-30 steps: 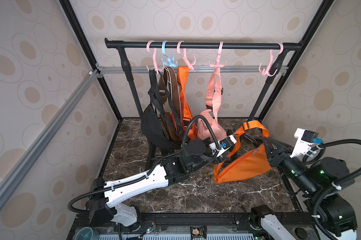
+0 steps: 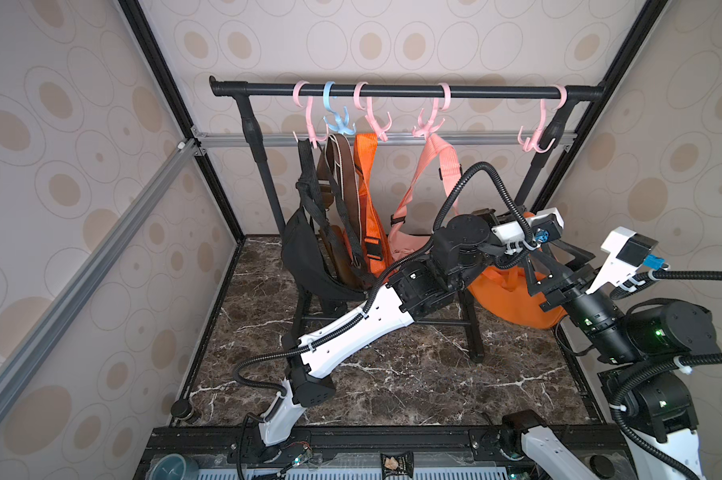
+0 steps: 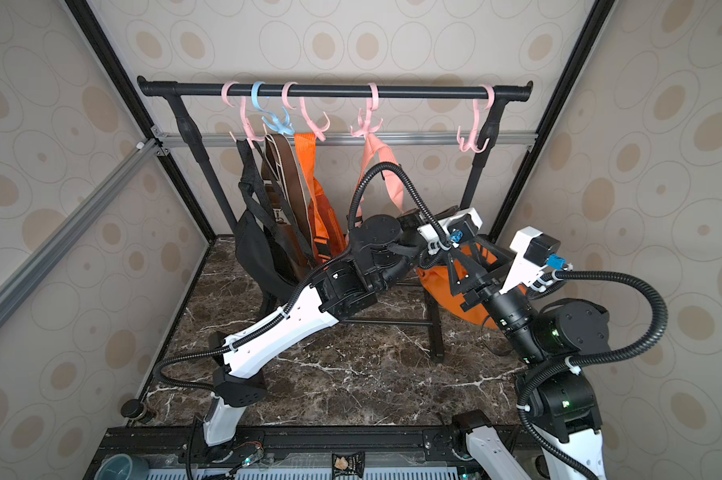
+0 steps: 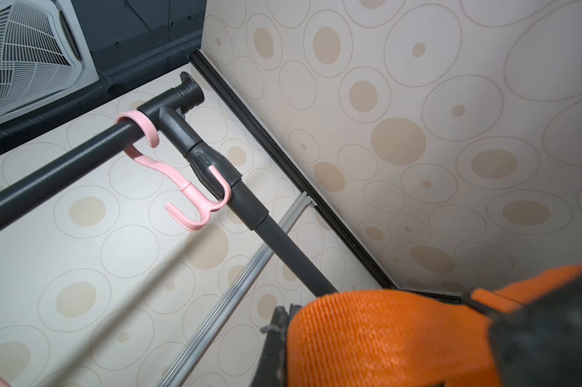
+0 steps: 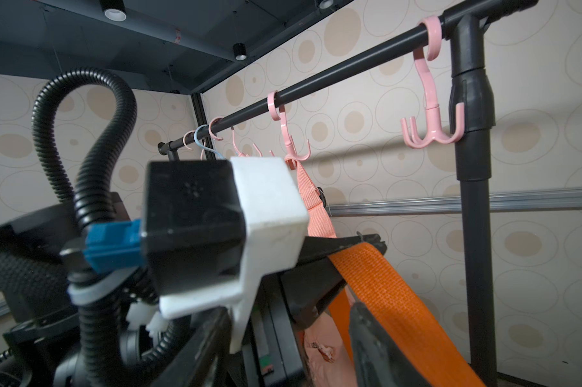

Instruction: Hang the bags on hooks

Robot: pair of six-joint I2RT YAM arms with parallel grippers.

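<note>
The orange bag (image 2: pixel 509 297) hangs behind the two arms at the right, partly hidden by them. Its strap (image 5: pixel 394 303) runs up to the tip of my left gripper, which is shut on it. In the left wrist view the strap (image 4: pixel 387 335) fills the bottom edge, beside a dark finger (image 4: pixel 275 351). My right gripper has its fingers apart, close below the left gripper; no strap shows clamped in it. Above and right, an empty pink hook (image 5: pixel 432 125) hangs at the rail's right end, apart from the strap.
The black rail (image 2: pixel 473 91) carries several other hooks. Black, brown and orange bags crowd its left part, and a pink bag (image 2: pixel 441 160) hangs mid-rail near my left arm. The rack's right post (image 5: pixel 472 225) stands beside the empty hook. Both wrists are very close together.
My left arm has reached up and right, raising the strap end. The orange bag's body has shifted up and back. The pink bag and its hook have turned. My right gripper has shifted slightly.
</note>
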